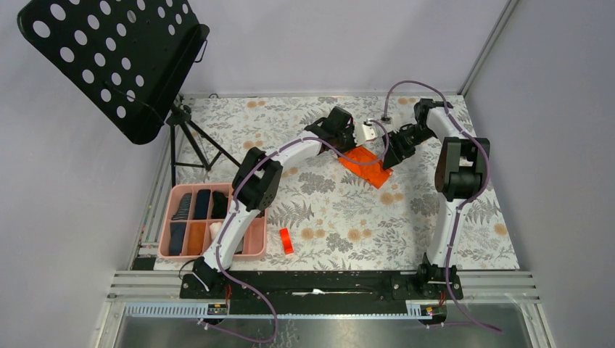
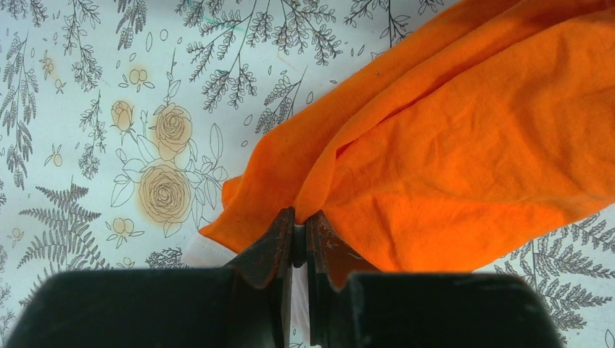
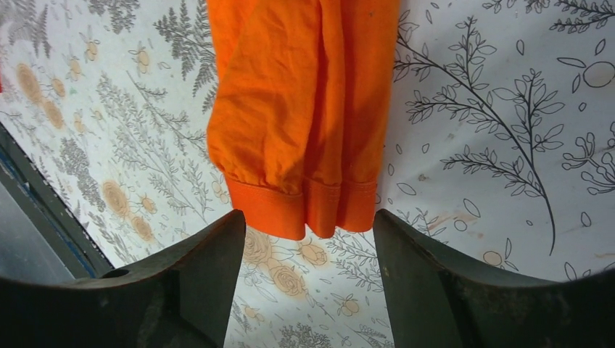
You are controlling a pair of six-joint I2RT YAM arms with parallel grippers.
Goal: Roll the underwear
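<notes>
Orange underwear [image 1: 366, 170] lies folded lengthwise on the floral mat, with a white part at its left end in the left wrist view. My left gripper is shut on that end of the orange underwear [image 2: 479, 138], where a long fold starts. My right gripper stands open at the other end, its fingertips either side of the orange waistband edge [image 3: 265, 206], which shows lengthwise folds. Nothing is gripped on the right.
A pink divided organizer [image 1: 172, 217] with folded garments is at the front left, partly behind my left arm. A small red object [image 1: 286, 241] lies beside it. A black perforated stand [image 1: 116, 65] rises at the back left. The mat's front middle is mostly clear.
</notes>
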